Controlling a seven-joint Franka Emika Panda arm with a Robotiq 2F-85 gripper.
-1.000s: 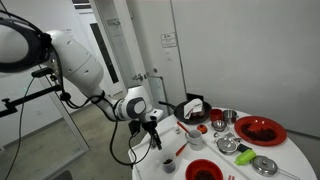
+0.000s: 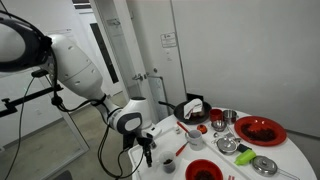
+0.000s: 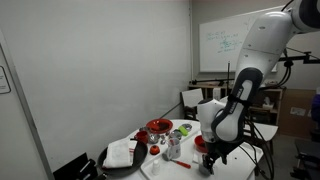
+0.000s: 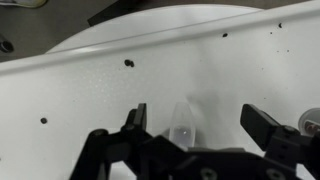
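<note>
My gripper stands open over a white tray, its two dark fingers spread wide. Between them, low in the wrist view, a small whitish object shows; what it is I cannot tell, and no finger touches it in that view. At the wrist view's right edge is part of a round grey cup with dark contents. In exterior view 1 the gripper hangs low at the table's left end, near the grey cup.
A red bowl, a white pot, a dark pan with a white cloth, a large red plate and a lidded pan crowd the table to the right. The tray's surface is mostly bare around the gripper.
The gripper has come down and shifted slightly left in exterior view 1. The dishes on the table have not visibly moved.
</note>
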